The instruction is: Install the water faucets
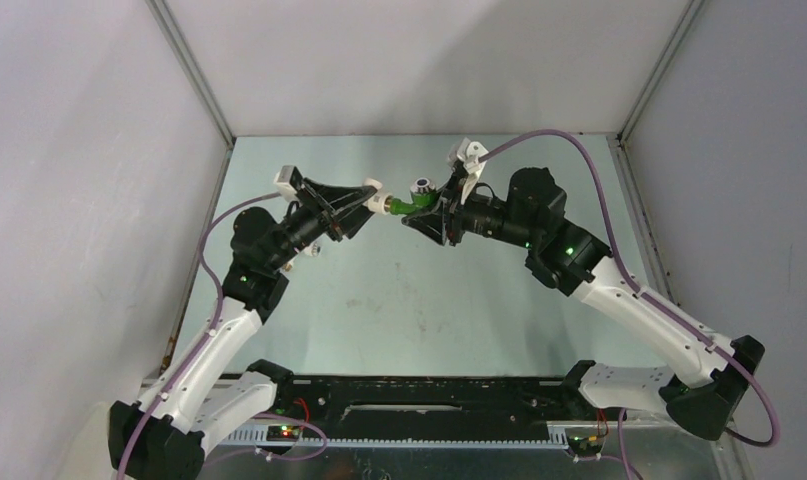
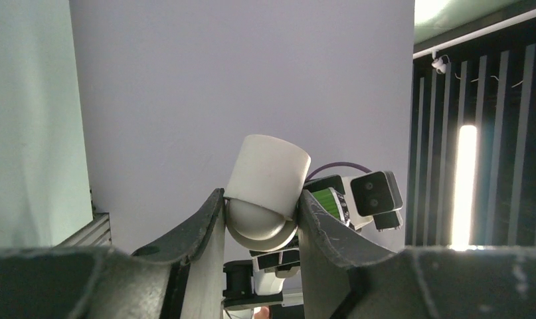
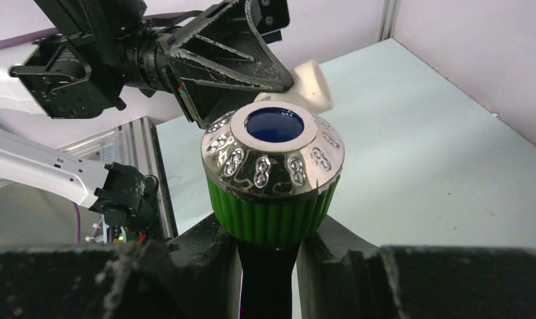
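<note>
Above the middle of the table, a white pipe fitting (image 1: 380, 201) is held in my left gripper (image 1: 365, 205), its opening turned right. My right gripper (image 1: 432, 216) is shut on the green faucet (image 1: 403, 208), whose stem points left at that opening. In the top view stem end and opening meet; how deep the stem sits cannot be told. The left wrist view has the white fitting (image 2: 268, 171) clamped between both fingers, with some green faucet body (image 2: 327, 201) behind. In the right wrist view the faucet's chrome cap (image 3: 273, 158) with a blue centre stands upright above my fingers.
Another white fitting (image 1: 313, 249) lies on the table by the left arm, partly hidden by it. The pale table (image 1: 409, 310) is clear in the middle and front. Walls enclose the back and both sides.
</note>
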